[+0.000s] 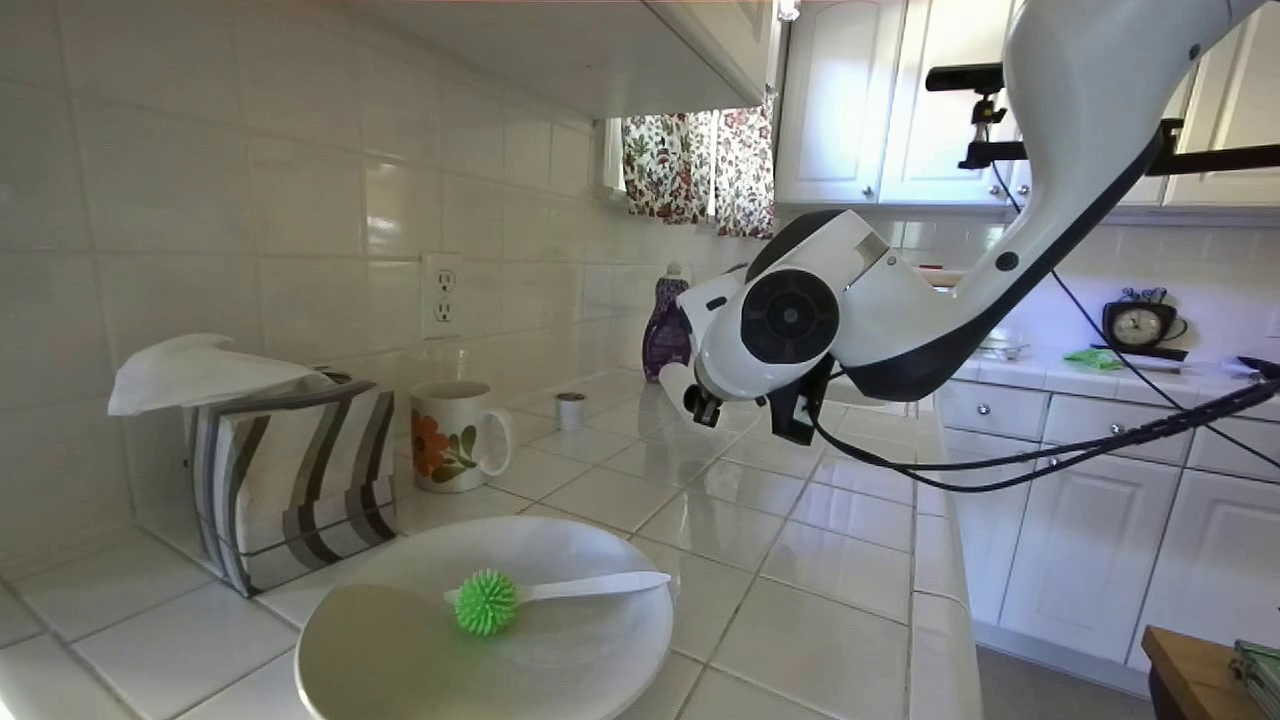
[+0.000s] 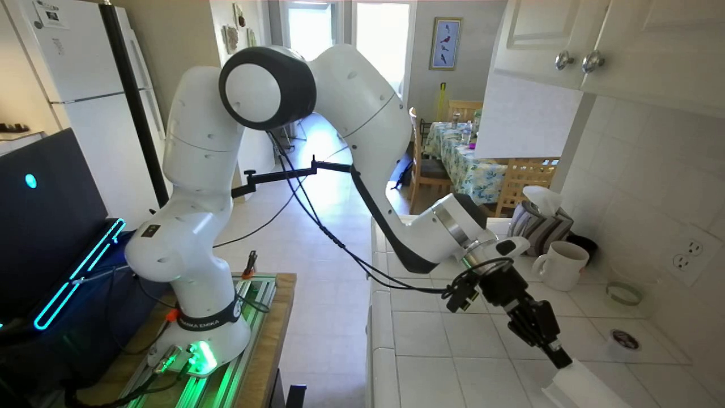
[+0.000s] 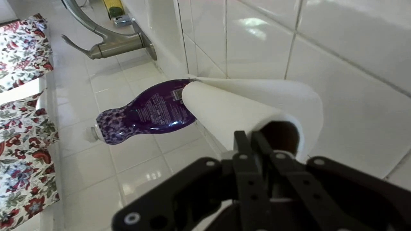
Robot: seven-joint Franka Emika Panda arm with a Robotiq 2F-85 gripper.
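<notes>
A white paper roll (image 3: 227,109) with a dark hollow core lies at an angle in the wrist view, a loose flap (image 3: 304,96) spread beside it. My gripper is at its near end, with the fingertips close together by the roll's rim. Whether they press on the roll's wall is hard to see. Exterior view 2 has the black gripper (image 2: 561,357) pointing down at the end of the roll (image 2: 589,386), which runs out of the picture. In exterior view 1 the arm hides most of the roll.
A purple soap bottle (image 3: 154,111) stands by the roll's far end, with a faucet (image 3: 115,44) beyond. A bowl (image 1: 396,654) holding a green brush (image 1: 486,602), a mug (image 1: 453,438) and a small white cup (image 1: 570,412) are on the counter. Bare tiles lie at the front right.
</notes>
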